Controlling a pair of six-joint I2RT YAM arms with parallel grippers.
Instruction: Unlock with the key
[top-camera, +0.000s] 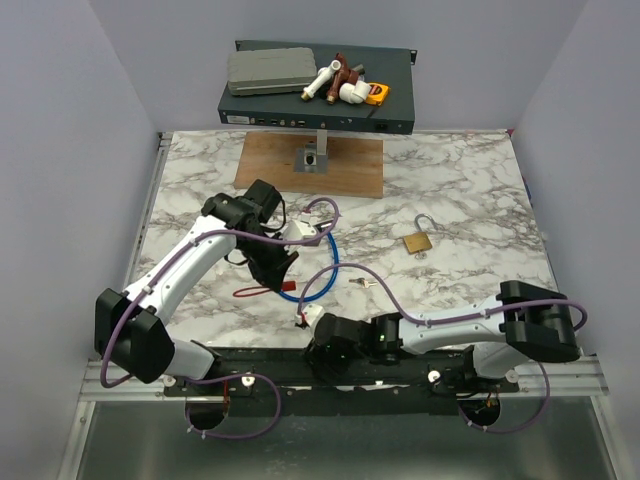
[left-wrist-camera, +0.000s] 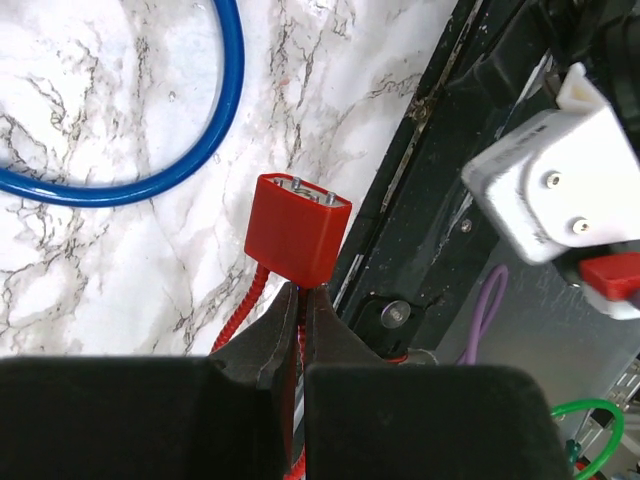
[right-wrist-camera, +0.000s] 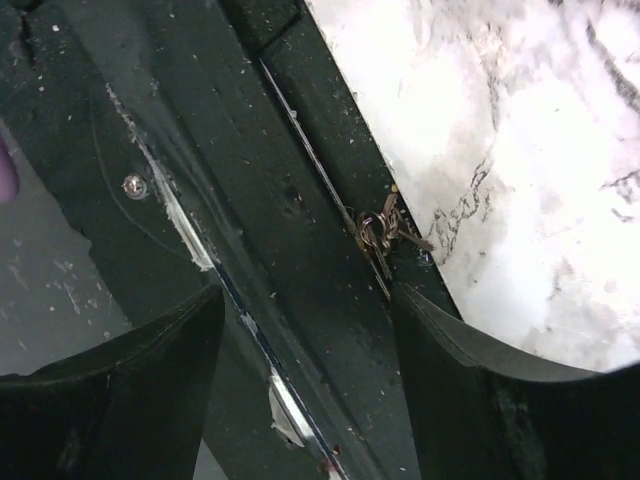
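Note:
A brass padlock (top-camera: 417, 243) with a raised shackle lies on the marble at the right, with a small key (top-camera: 363, 282) left and below it. My left gripper is shut over a red connector block (left-wrist-camera: 295, 230) with a red coiled cord, beside a blue cable (left-wrist-camera: 150, 185); I cannot tell whether it touches the block. My right gripper stands open low at the front edge, over the dark rail, where a small tangled metal bit (right-wrist-camera: 378, 230) lies; what that is I cannot tell.
A wooden board (top-camera: 260, 160) with a metal fitting sits at the back, below a dark shelf (top-camera: 260, 105) holding tools. The marble surface (top-camera: 480, 190) is clear at the back right. Purple tubes run over both arms.

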